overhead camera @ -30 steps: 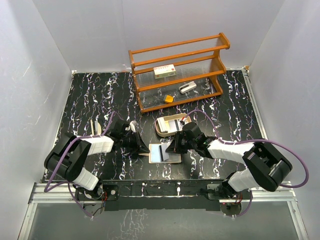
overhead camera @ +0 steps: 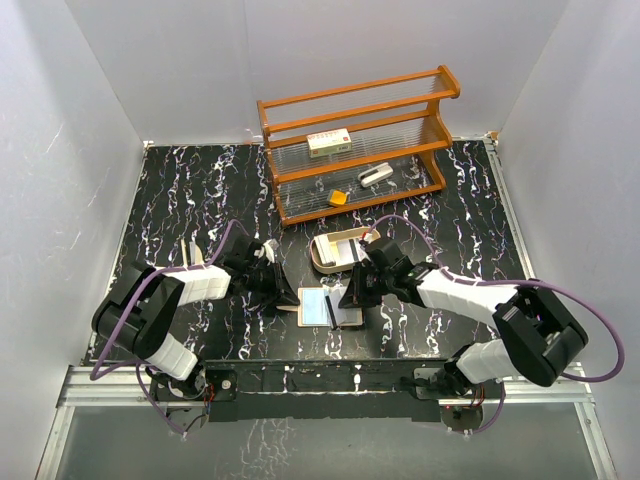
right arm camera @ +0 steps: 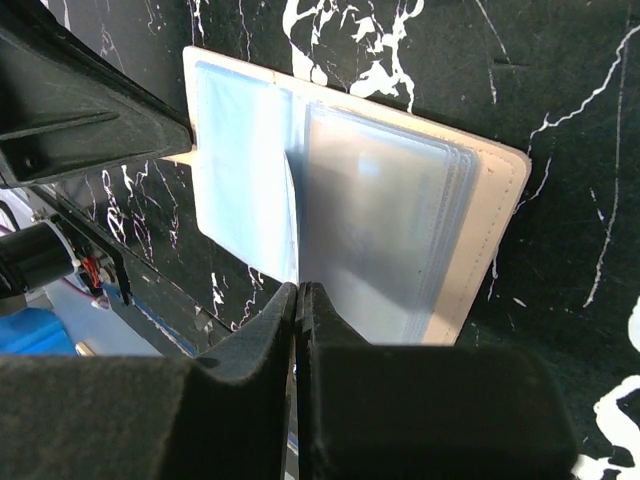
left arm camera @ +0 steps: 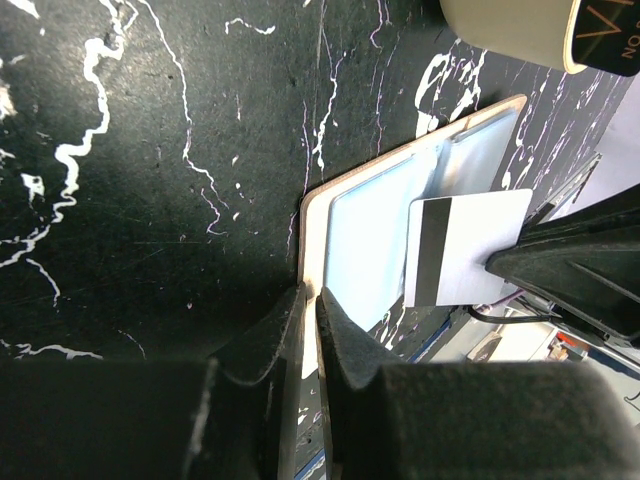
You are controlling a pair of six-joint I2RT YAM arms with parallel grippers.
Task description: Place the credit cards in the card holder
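The card holder (overhead camera: 312, 306) lies open on the table, with light-blue sleeves (right arm camera: 380, 210) and tan edges. My left gripper (overhead camera: 293, 300) is at its left edge; in the left wrist view its fingertips (left arm camera: 340, 345) are close together at that edge, the gap hard to judge. My right gripper (overhead camera: 345, 300) is over the holder's right part, shut on a white card with a dark stripe, seen edge-on in the right wrist view.
A tan box (overhead camera: 328, 262) with more cards stands just behind, a wooden rack (overhead camera: 355, 210) at the back. Thin items (overhead camera: 190, 255) lie at the left.
The card at my right gripper has shifted and tilted over the holder, its dark stripe now further right and lower. The left gripper has barely moved.
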